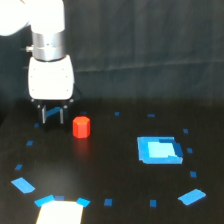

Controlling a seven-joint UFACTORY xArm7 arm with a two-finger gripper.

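A small red block [81,127] sits on the dark table, left of the middle. My white gripper [53,114] hangs just to its left and behind it, pointing down. Its two dark fingers stand apart, with only blue tape and dark table showing between them. It does not appear to touch the block.
On the right lies a square outlined in blue tape [143,151] with a white patch [161,150] inside. Small blue tape marks dot the table. A pale object [60,213] pokes in at the bottom edge. The middle of the table is clear.
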